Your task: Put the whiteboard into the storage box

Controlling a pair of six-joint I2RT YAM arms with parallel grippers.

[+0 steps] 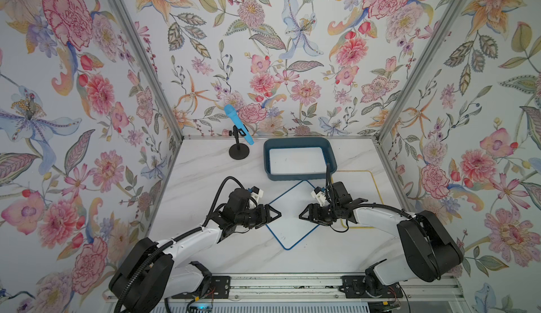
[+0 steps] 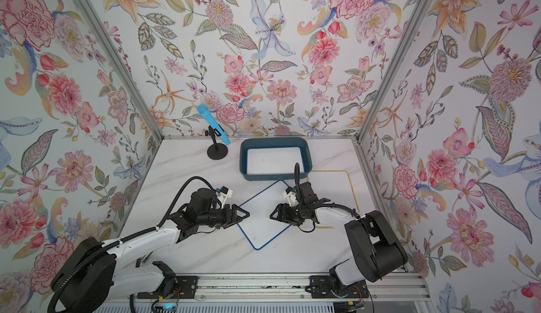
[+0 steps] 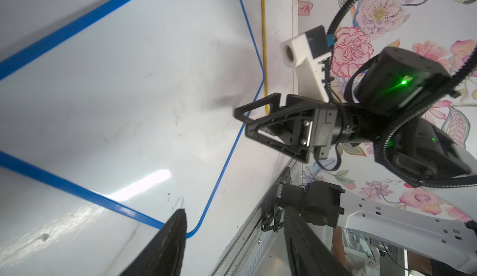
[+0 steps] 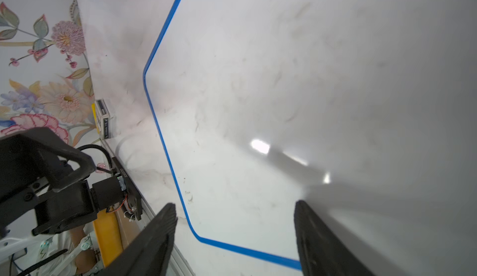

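A blue-edged whiteboard (image 1: pixel 287 217) lies turned diagonally on the table, below the teal storage box (image 1: pixel 299 176), whose inside shows a white flat bottom. My left gripper (image 1: pixel 269 213) hovers at the board's left edge, part open with nothing between its fingers; in the left wrist view its two fingertips frame the board's lower corner area. My right gripper (image 1: pixel 308 213) is over the board's right side, open and empty; the right wrist view looks down on the white surface between its fingers.
A yellow-edged board (image 1: pixel 366 183) lies at the right, partly behind the right arm. A blue microphone (image 1: pixel 236 118) on a black stand is at back left. The table's left side is otherwise clear.
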